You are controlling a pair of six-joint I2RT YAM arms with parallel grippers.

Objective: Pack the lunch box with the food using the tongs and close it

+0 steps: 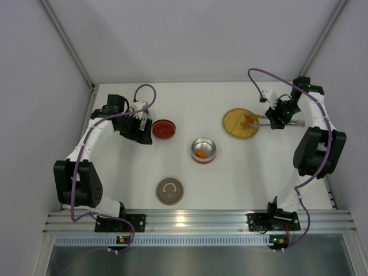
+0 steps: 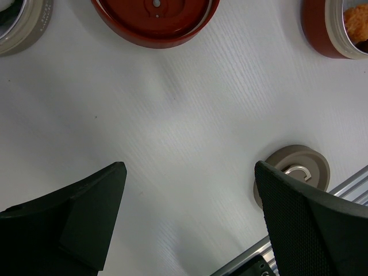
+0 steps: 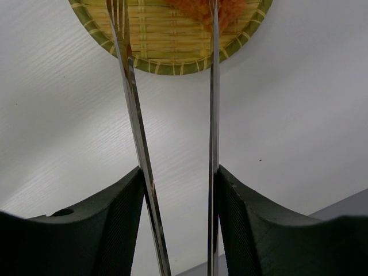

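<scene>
My right gripper is shut on metal tongs (image 3: 140, 123), whose two arms stand apart. The tong tips reach over a round woven plate (image 1: 233, 123); orange shredded food (image 3: 198, 10) lies on it, beside the right tip. Whether the tips pinch any food cannot be told. My left gripper is open and empty above the table at left. A red, steel-lined container (image 1: 203, 148) in the middle holds an orange piece of food (image 1: 200, 153). A grey-brown lid (image 1: 169, 191) with a handle lies near the front.
A dark red round lid or dish (image 1: 163, 129) lies right of the left gripper. Another steel-rimmed container (image 2: 23, 29) shows in the left wrist view's corner, partly hidden from above by the left arm. The table is clear between the central container and the woven plate.
</scene>
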